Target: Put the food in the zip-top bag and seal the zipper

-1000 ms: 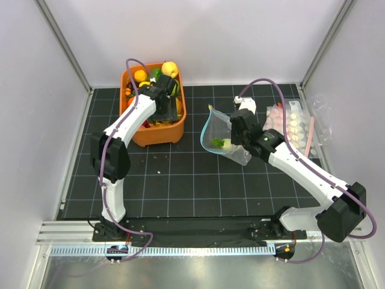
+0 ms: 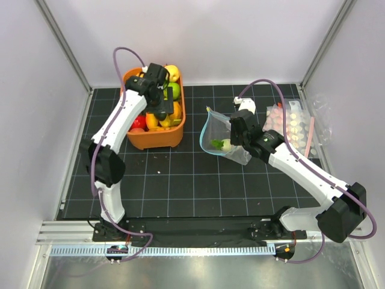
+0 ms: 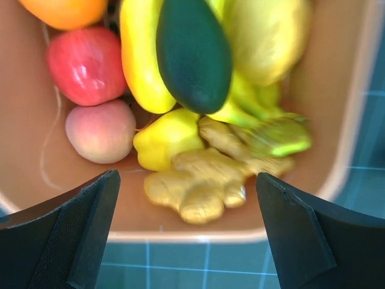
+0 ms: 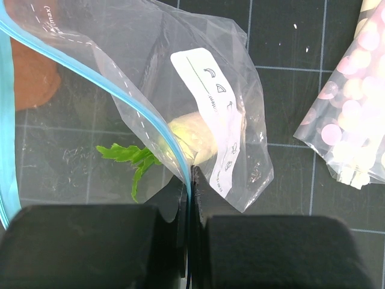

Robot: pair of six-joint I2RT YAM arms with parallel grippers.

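In the top view my left gripper [image 2: 161, 103] is over the orange basket [image 2: 153, 140]. Its fingers stand wide apart in the left wrist view, nothing between them; ginger [image 3: 201, 183], a yellow pepper [image 3: 165, 141], a peach [image 3: 101, 132] and a dark green avocado [image 3: 194, 57] lie below. The clear zip bag [image 2: 212, 126] gapes toward the left, its blue zipper edge [image 4: 90, 73] curving up from my right gripper, which is shut on the rim. Inside the bag rests a pale vegetable [image 4: 195, 137] with a green leaf [image 4: 129, 155].
A red apple [image 3: 87, 65] and an orange [image 3: 63, 11] share the basket with other produce. Right of the bag lies a clear dotted packet [image 4: 361, 99]. Between the basket and the bag the dark gridded mat [image 2: 191, 156] is bare.
The left gripper went up and a little to the left over the basket, its fingers now spread. The basket sits slightly left of where it was. The right arm stayed still.
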